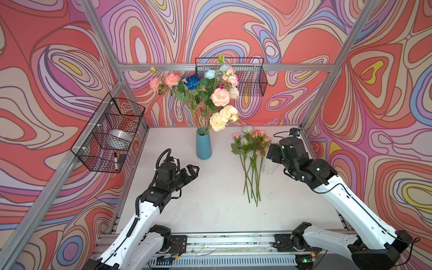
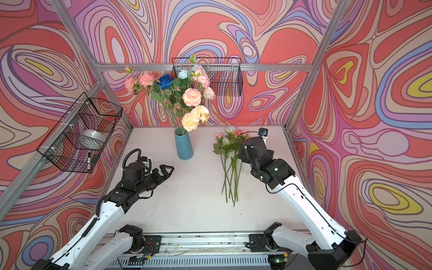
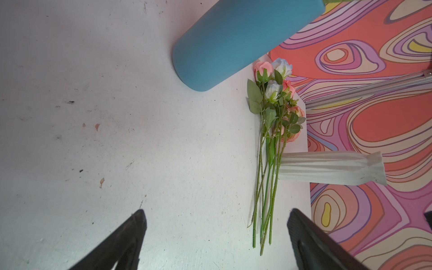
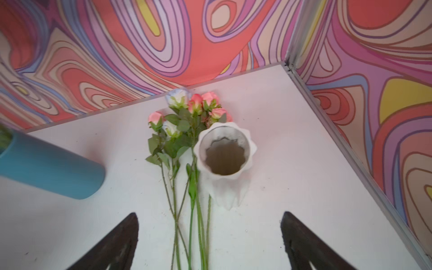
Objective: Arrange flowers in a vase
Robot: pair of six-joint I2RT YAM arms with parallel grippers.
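A teal vase (image 1: pixel 203 146) stands upright at the back of the table, filled with tall pink, cream and blue flowers (image 1: pixel 220 97). To its right, several pink and white flowers (image 3: pixel 271 130) lie flat with their stems toward the front. A white vase with a scalloped rim (image 4: pixel 225 189) is upright just right of those flowers; in the top views the right arm partly covers it. My right gripper is open above the table in front of the white vase, holding nothing. My left gripper stands open and empty, front-left of the teal vase.
Black wire baskets hang on the left frame (image 1: pixel 108 135) and the back rail (image 1: pixel 231 76); the left one holds a white bowl (image 1: pixel 119 138). The front middle of the white table (image 1: pixel 216 207) is bare.
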